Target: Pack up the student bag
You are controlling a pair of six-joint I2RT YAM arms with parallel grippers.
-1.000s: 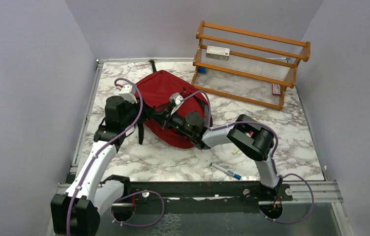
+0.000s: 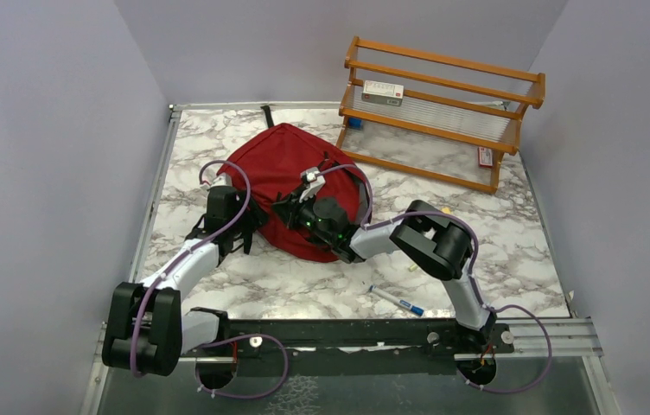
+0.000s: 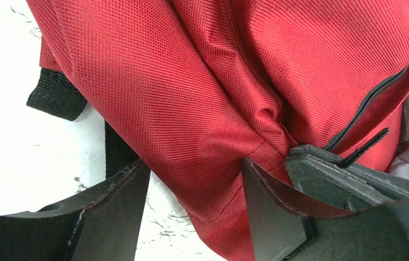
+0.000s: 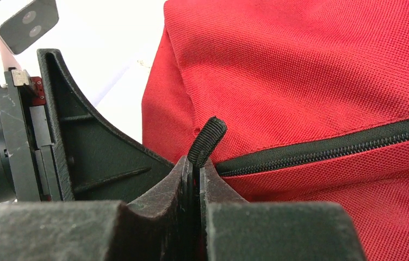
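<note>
The red bag (image 2: 278, 151) lies at the back left of the table, its zipper (image 3: 373, 92) showing in both wrist views. My left gripper stands open over red fabric at the bag's left side, beside a black strap (image 3: 115, 147). My right gripper is shut on a short black zipper pull (image 4: 206, 138) at the zipper. Its fingertips also show at the right of the left wrist view, just beside the left gripper.
A wooden shelf (image 2: 442, 130) with a grey box (image 2: 382, 92) stands at the back right. A marker (image 2: 396, 299) lies near the front edge. The front left of the table is mostly clear.
My left arm has pulled back toward the front and lower over the bag's left side, away from the right gripper's tip. The right arm has shifted very slightly.
</note>
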